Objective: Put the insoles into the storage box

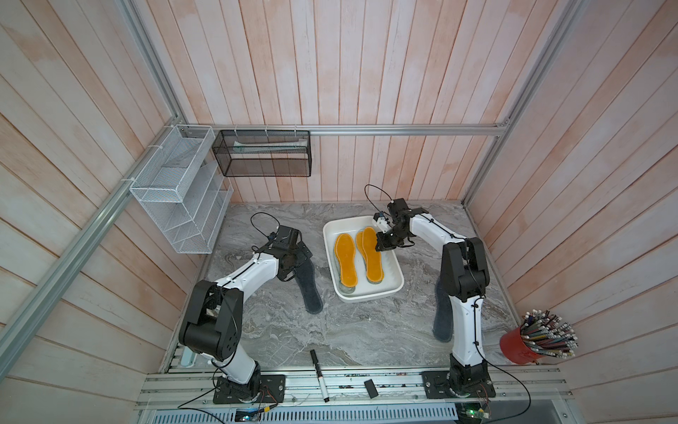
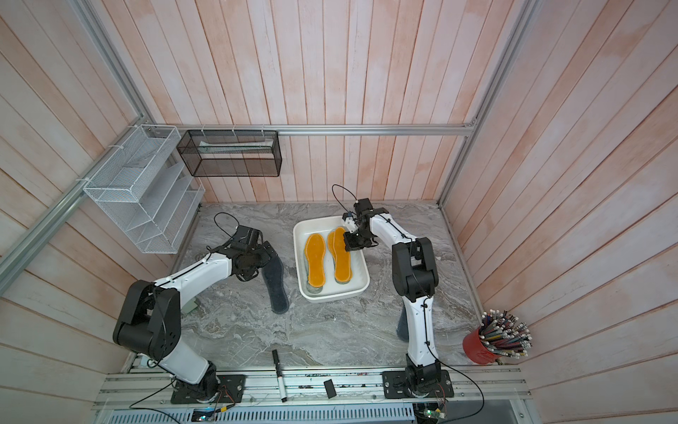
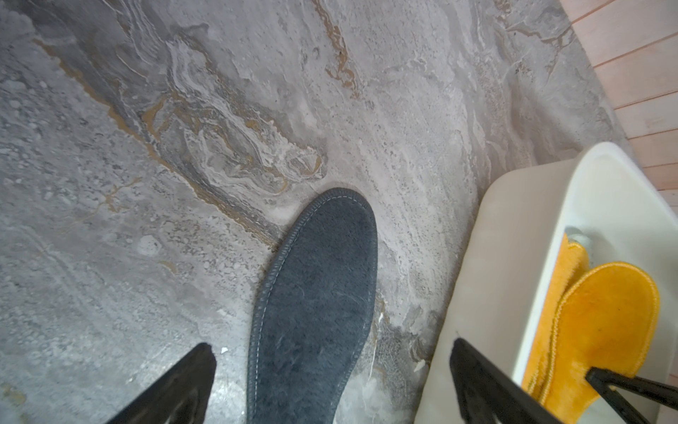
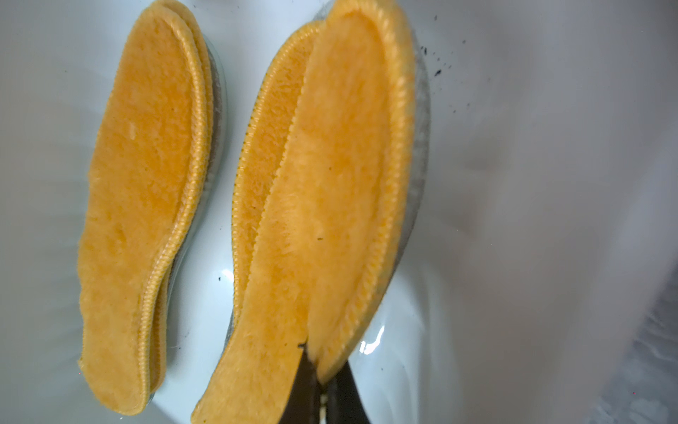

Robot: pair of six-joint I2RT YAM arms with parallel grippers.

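The white storage box point(image 1: 361, 296) holds two stacks of orange fleece insoles, a left stack point(image 4: 144, 176) and a right stack point(image 4: 346, 162). At the side edge of the right stack's top insole, my right gripper is shut, and the fleece is creased up between its fingertips. Left of the box, a dark grey insole point(image 3: 314, 304) lies flat on the table. Above it my left gripper is open, one finger to each side of the insole, holding nothing. Another dark insole point(image 1: 442, 318) lies at the right, partly covered by the right arm.
A red cup of pencils point(image 1: 519, 346) stands at the right front. A marker point(image 1: 319, 374) lies at the front edge. White wire shelves point(image 1: 183, 190) and a black mesh basket point(image 1: 261, 154) hang at the back left. In front of the box the table is clear.
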